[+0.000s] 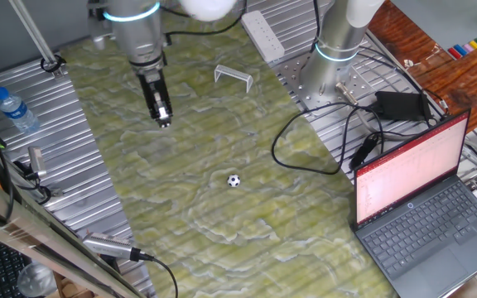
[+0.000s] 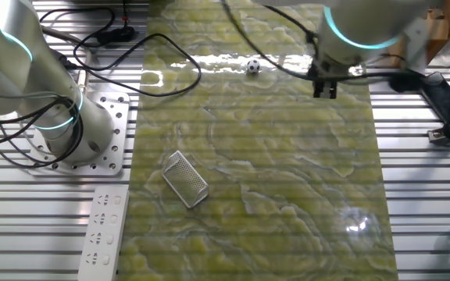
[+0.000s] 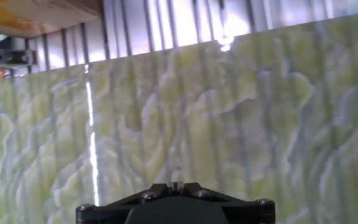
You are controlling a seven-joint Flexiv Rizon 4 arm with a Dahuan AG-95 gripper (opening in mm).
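A small black-and-white football (image 1: 233, 180) rests on the green marbled mat (image 1: 197, 240) near its middle; exterior view 2 shows the same ball (image 2: 253, 66) by a bright glare strip. Farther back on the mat stands a small white goal (image 1: 234, 78), its netted top (image 2: 185, 179) seen from above in exterior view 2. My gripper (image 1: 164, 122) hangs over the mat to the left of both, apart from the ball. At the bottom of the wrist view the gripper has its fingertips together, shut, and nothing shows between them. Neither ball nor goal appears in that view.
An open laptop (image 1: 421, 215) stands at the right, with a black cable (image 1: 276, 149) looping onto the mat's right edge. A power strip (image 1: 262, 36) lies by the robot base. Beyond the left edge are a water bottle (image 1: 16, 110) and metal framework. Open mat surrounds the ball.
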